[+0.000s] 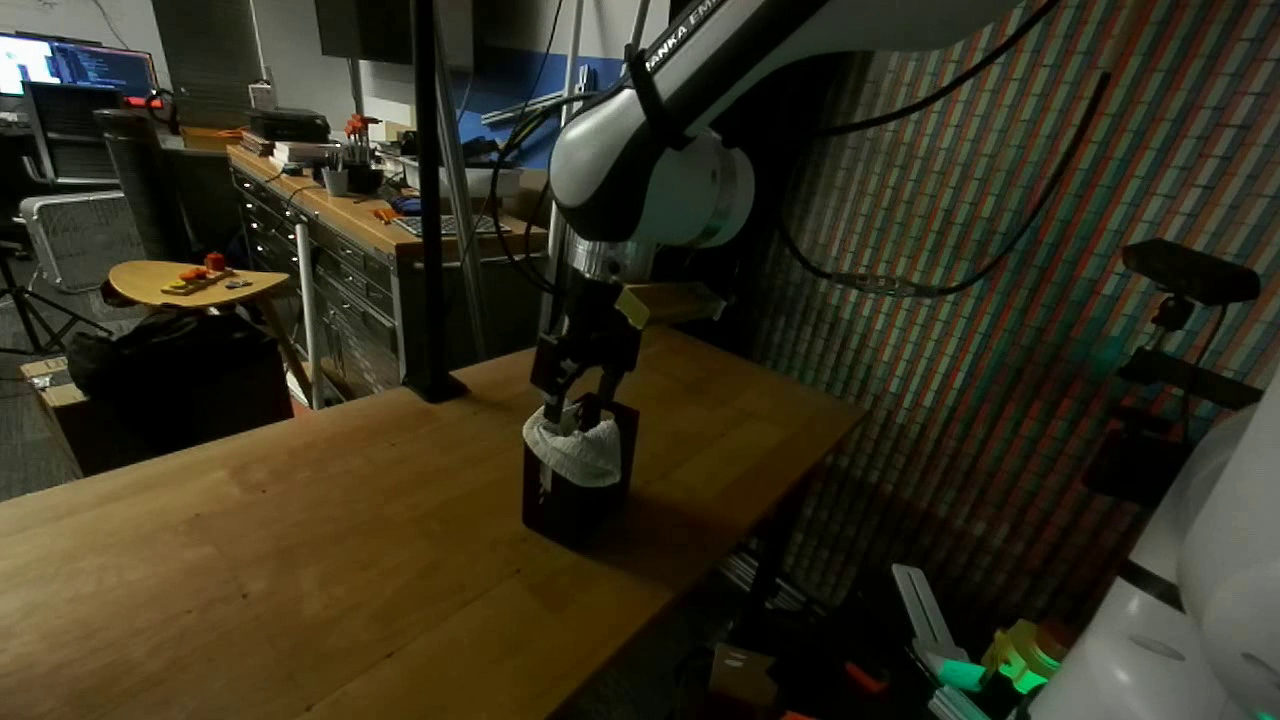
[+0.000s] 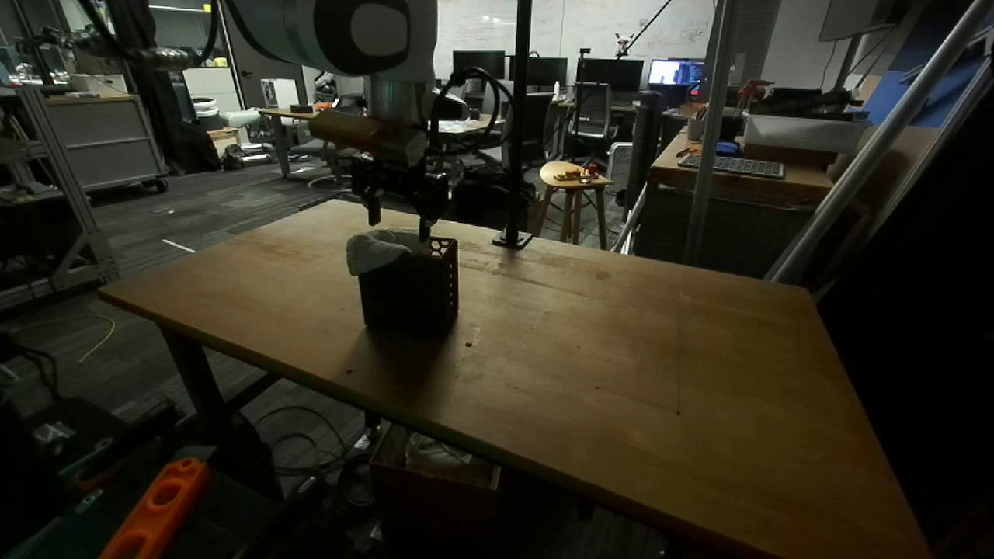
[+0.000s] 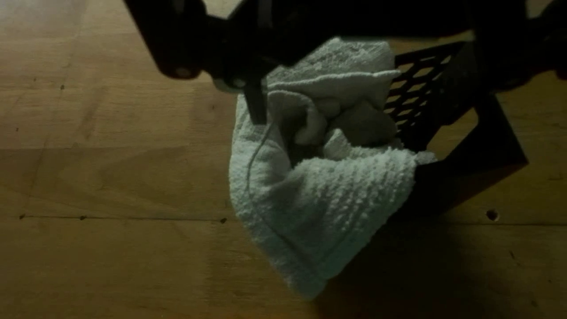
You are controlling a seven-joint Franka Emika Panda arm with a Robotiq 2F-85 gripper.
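Observation:
A black box [image 1: 576,510] with honeycomb-cut sides stands upright on the wooden table. Bunched inside it is a white towel [image 3: 319,202], part of which drapes over one side of the box in the wrist view. In exterior view 2 the towel [image 2: 377,250] bulges over the left of the rim. My gripper [image 2: 401,229] is just above the box's mouth, open, its fingers spread apart. One dark finger [image 3: 257,106] shows against the towel in the wrist view; whether it touches the cloth I cannot tell. The other finger is lost in shadow over the honeycomb side.
Most of the tabletop [image 2: 596,326] around the box is bare. A black post [image 2: 517,140] rises from the table's far edge behind the box. Beyond the table stands a small wooden stool [image 2: 575,177] with little objects on it.

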